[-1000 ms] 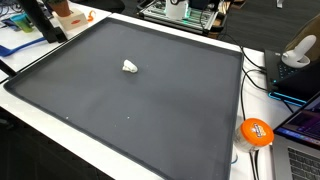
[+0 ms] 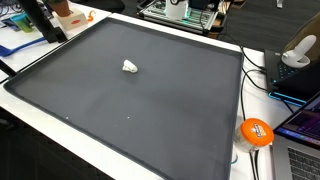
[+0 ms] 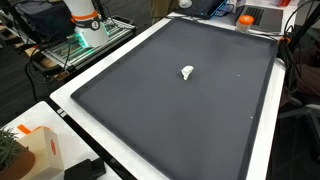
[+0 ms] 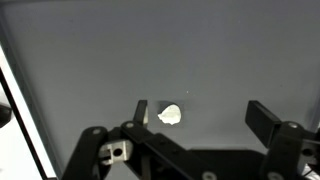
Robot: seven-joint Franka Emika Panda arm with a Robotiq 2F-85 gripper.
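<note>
A small white object [image 2: 130, 66] lies on the dark grey mat [image 2: 140, 105], toward its far left in exterior view 1. In exterior view 2 the same white object [image 3: 187, 72] rests near the middle of the mat. The wrist view looks down on it: the white piece [image 4: 170, 114] shows between my fingers, closer to the left one, with mat visible around it. My gripper is open, its two black fingers wide apart and nothing held. Neither exterior view shows the fingers clearly.
An orange-lidded jar [image 2: 254, 134] stands at the mat's right edge, beside a laptop [image 2: 296, 158] and cables. A plant [image 3: 12, 150] and a white and tan box [image 3: 38, 150] sit at the near left in exterior view 2. Most of the mat is bare.
</note>
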